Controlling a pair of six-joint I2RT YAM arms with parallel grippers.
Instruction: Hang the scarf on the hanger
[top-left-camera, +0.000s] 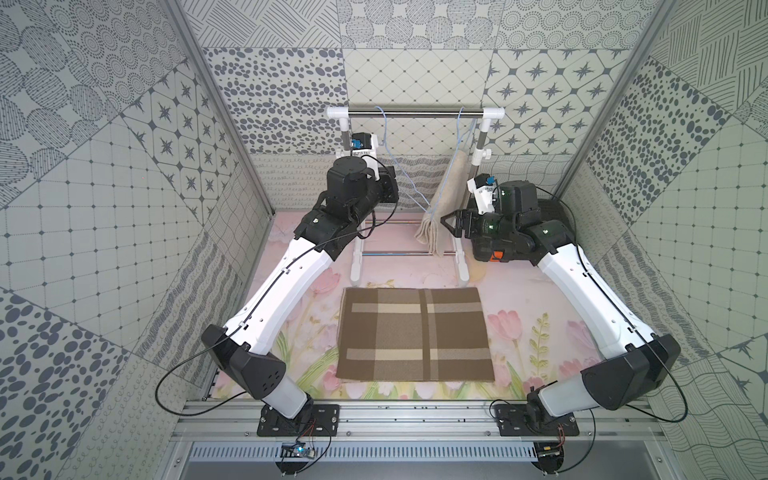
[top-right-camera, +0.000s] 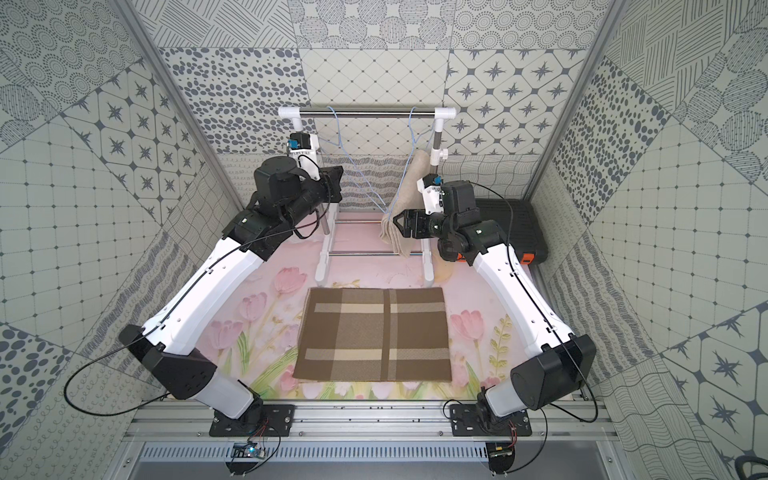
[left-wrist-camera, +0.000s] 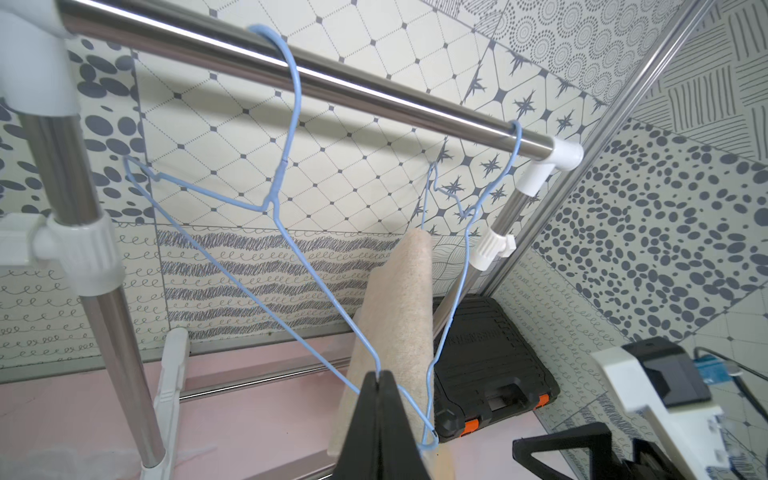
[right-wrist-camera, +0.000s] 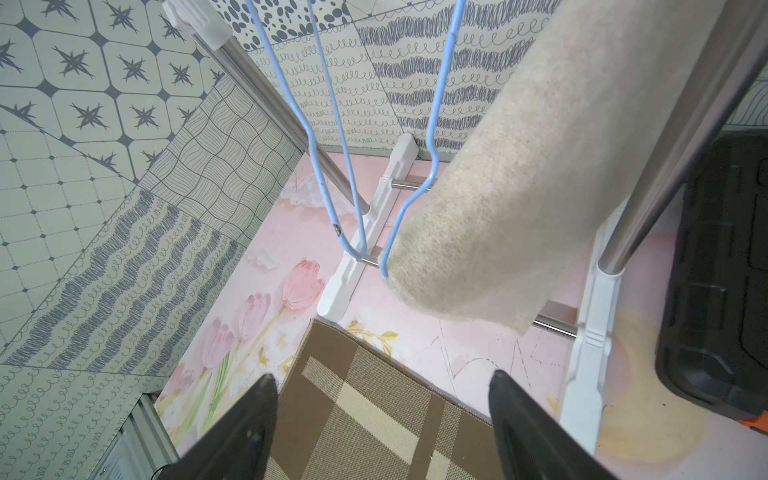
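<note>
A beige fringed scarf (top-left-camera: 453, 185) hangs draped over the lower bar of the right blue hanger (left-wrist-camera: 468, 248), which is hooked on the rack's metal rail (left-wrist-camera: 352, 92). To its left, a second blue hanger (left-wrist-camera: 289, 148) carries nothing. My left gripper is shut at the left side of the rack, with nothing visible between its fingers; the left hanger's lower corner appears beyond its tips. Just in front of the scarf and toward the right, my right gripper stands open and apart from the cloth (right-wrist-camera: 512, 184).
A brown plaid cloth (top-left-camera: 416, 334) lies flat on the table in front of the rack. Behind the right gripper sits a black case (top-right-camera: 512, 228) with orange latches, beside the rack's right leg (top-right-camera: 428, 260). Floral table surface (top-left-camera: 544, 336) is clear at both sides.
</note>
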